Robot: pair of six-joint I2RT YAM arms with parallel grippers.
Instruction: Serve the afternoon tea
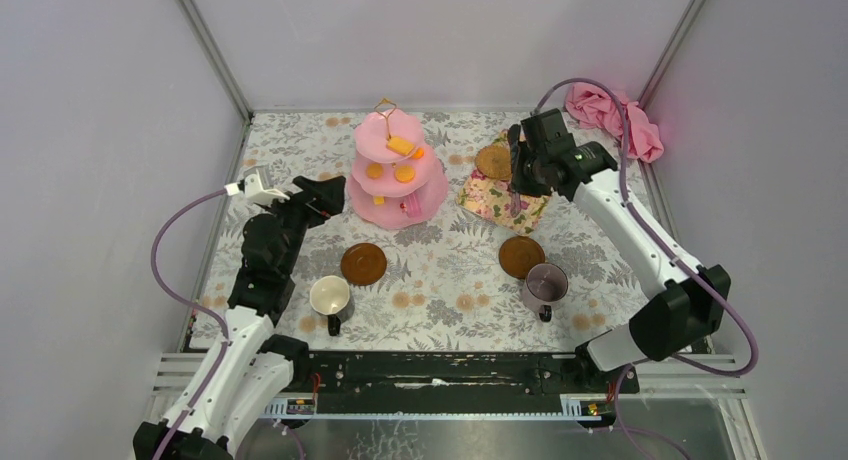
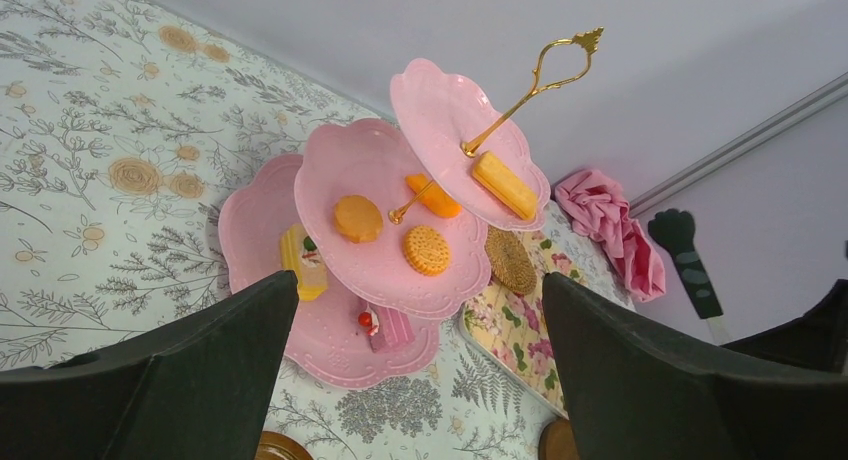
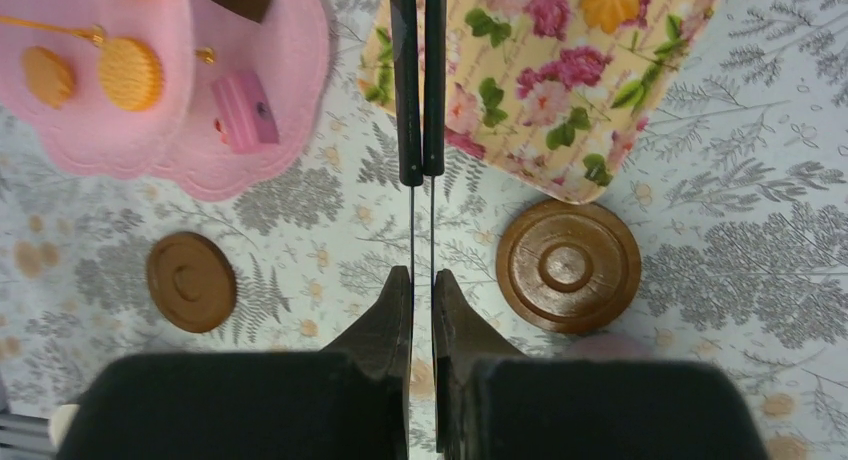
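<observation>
A pink three-tier stand (image 1: 438,185) with cakes and pastries stands at back centre. My right gripper (image 1: 517,158) is shut on black-tipped tongs (image 3: 433,80), held over the floral tray (image 1: 535,213), which bears a round pastry (image 1: 493,160). My left gripper (image 1: 330,195) hangs open left of the stand, nothing visible between its fingers. A white mug (image 1: 326,295) sits before the left brown saucer (image 1: 363,264); a grey mug (image 1: 545,280) sits before the right saucer (image 1: 519,251).
A crumpled pink cloth (image 1: 625,125) lies in the back right corner. The front middle of the patterned table (image 1: 430,310) is clear, as is much of its left back.
</observation>
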